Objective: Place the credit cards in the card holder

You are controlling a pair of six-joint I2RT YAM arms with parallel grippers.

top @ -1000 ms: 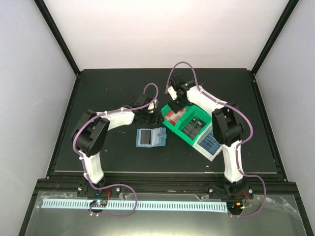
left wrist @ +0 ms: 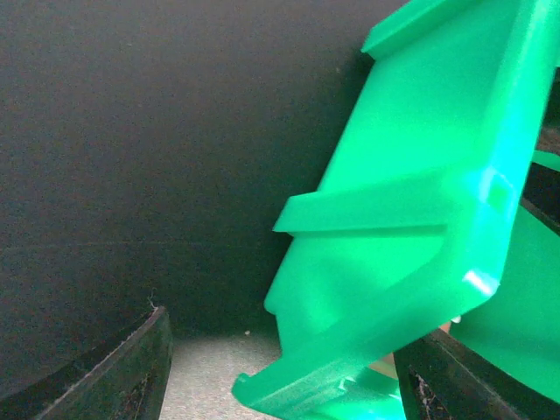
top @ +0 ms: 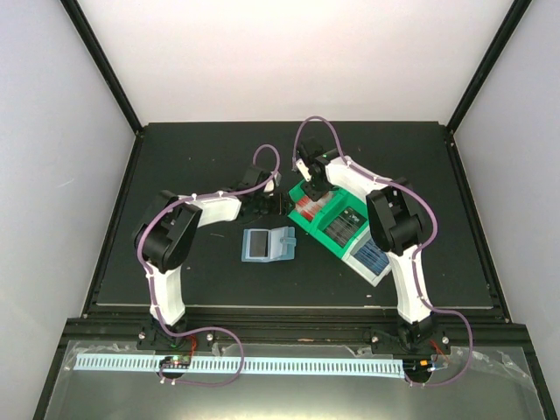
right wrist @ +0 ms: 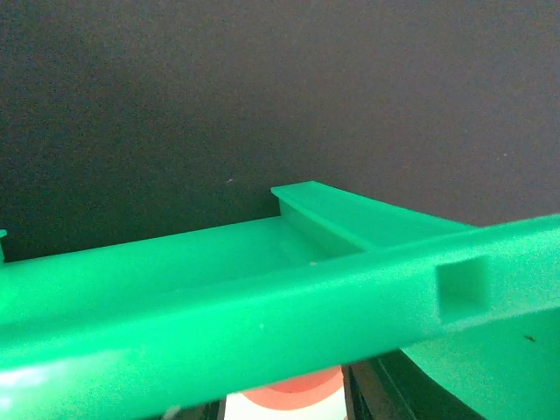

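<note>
The light blue card holder (top: 281, 244) lies unfolded on the table, a dark panel on its left half. Right of it stands a slanted green tray (top: 325, 236) with red-and-white cards (top: 310, 208), dark cards (top: 345, 227) and blue cards (top: 371, 255) in separate compartments. At the tray's left corner is my left gripper (top: 287, 204), its fingers (left wrist: 448, 381) spread with the green corner wall between them. My right gripper (top: 313, 188) is over the upper end; in the right wrist view its fingertips (right wrist: 372, 389) stand apart beyond the green rim, a red-and-white card surface visible between them.
Both arms crowd the tray's upper end. The tray's raised green walls (right wrist: 262, 302) partly hide the right fingers. Black table (top: 184, 271) is free around the card holder and at the far left.
The right arm has shifted a little left and down over the tray. My left gripper has edged slightly right, against the tray corner. The cards and holder look unmoved.
</note>
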